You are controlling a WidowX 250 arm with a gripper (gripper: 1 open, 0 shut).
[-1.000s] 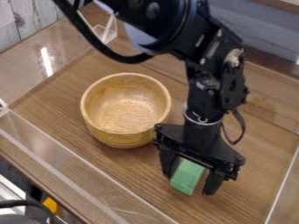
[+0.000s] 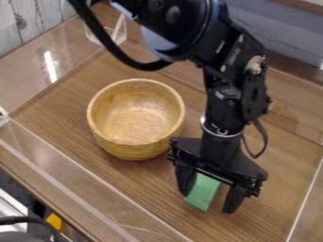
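Note:
My black gripper [image 2: 210, 183] is low over the wooden table, right of centre in the camera view, its fingers around a green block [image 2: 201, 194] lying at the table's near part. The fingers partly hide the block; whether they press on it I cannot tell. A round wooden bowl [image 2: 127, 118] sits to the left of the gripper.
The wooden table [image 2: 76, 95] has clear room at the far left and to the right of the arm. A wall runs along the back. A small yellow object [image 2: 55, 221] shows beyond the front edge at bottom left.
The gripper has shifted very slightly, and its fingers cover a little more of the green block. The bowl has not moved.

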